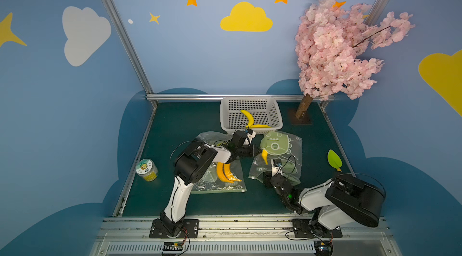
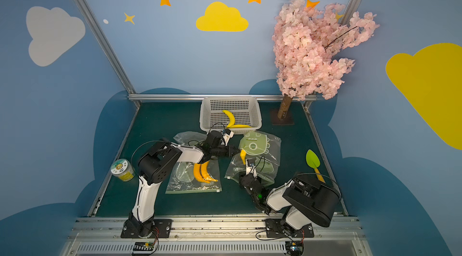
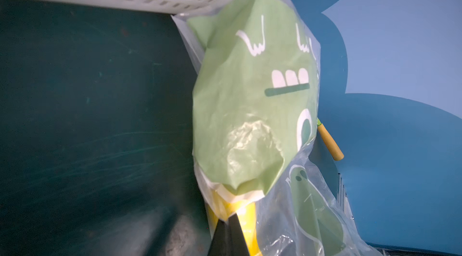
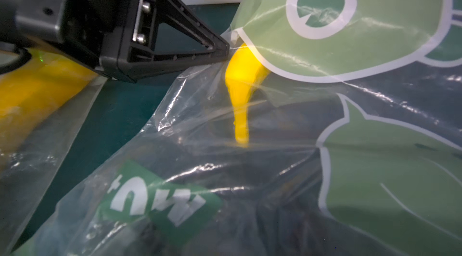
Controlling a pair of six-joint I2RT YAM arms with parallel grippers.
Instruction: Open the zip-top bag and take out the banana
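A zip top bag (image 1: 287, 150) with green prints lies right of centre, a banana (image 4: 245, 73) showing through its clear film. My left gripper is shut, its tips pressed against this bag at the banana; in the right wrist view it reaches in from the upper left. My right gripper (image 1: 267, 182) is low at the bag's near edge; its fingers are out of sight in its own wrist view and hard to make out from above. Another bag (image 1: 207, 186) to the left holds orange-yellow bananas (image 1: 226, 171).
A grey basket (image 1: 226, 111) with bananas stands behind the bags. A jar (image 1: 146, 169) is at the far left, a leaf-shaped tool (image 1: 335, 159) at the right, a blossom tree (image 2: 308, 63) at the back right.
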